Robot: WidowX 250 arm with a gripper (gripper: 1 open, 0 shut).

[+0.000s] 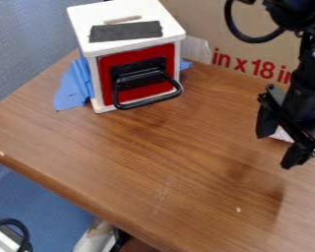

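My black gripper [276, 144] hangs low over the right side of the wooden table [147, 177], its fingers angled down and apart. A small pale pink-red item [285, 133] is partly hidden behind it; whether anything is between the fingers I cannot tell. A white toy oven [92, 22] with a red front and black handle stands at the back left.
Blue tape [71, 87] lies beside and behind the oven. A cardboard sheet [234, 53] stands along the back. The middle and front of the table are clear. A cable loop lies at the lower left.
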